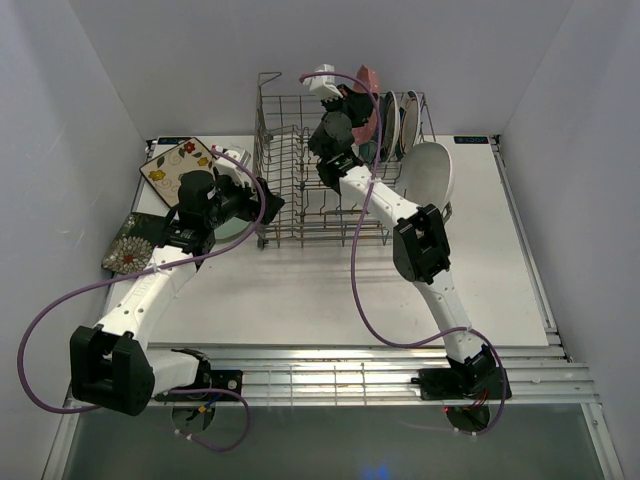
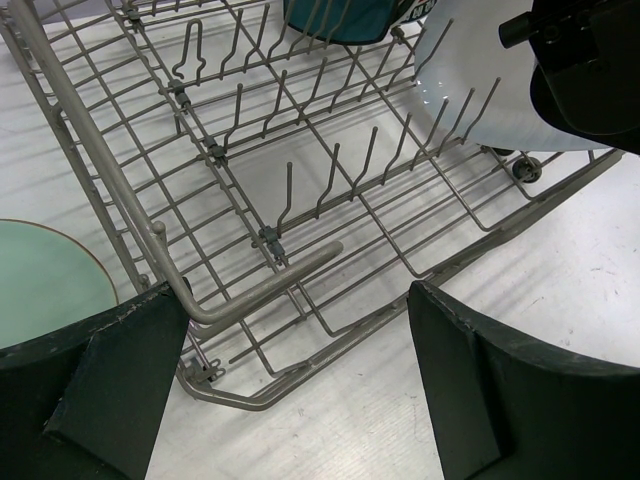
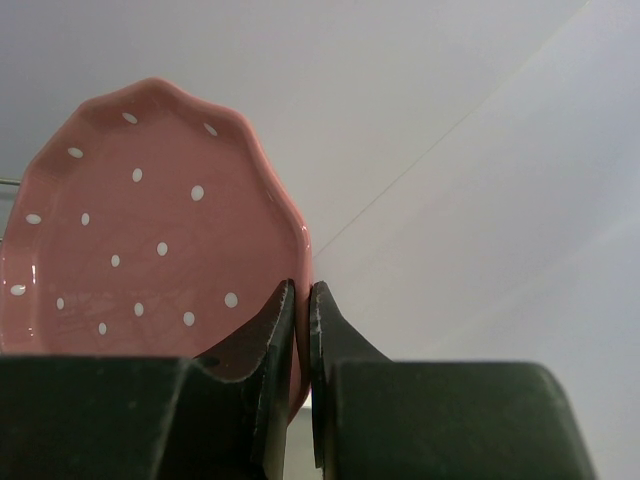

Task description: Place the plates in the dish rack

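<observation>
My right gripper is shut on the rim of a pink scalloped plate (image 3: 150, 230) with white dots, which is upright at the rack's back, beside several standing plates (image 1: 392, 125). A white plate (image 1: 430, 175) leans at the rack's right. My left gripper is open over the left front corner of the dish rack (image 2: 260, 400), empty. A pale green plate (image 2: 50, 280) lies left of the rack, partly hidden by the left arm in the top view.
A flowered square plate (image 1: 170, 160) and a dark patterned plate (image 1: 130, 250) lie on the left. The rack's left part is empty. The counter in front and at the right is clear.
</observation>
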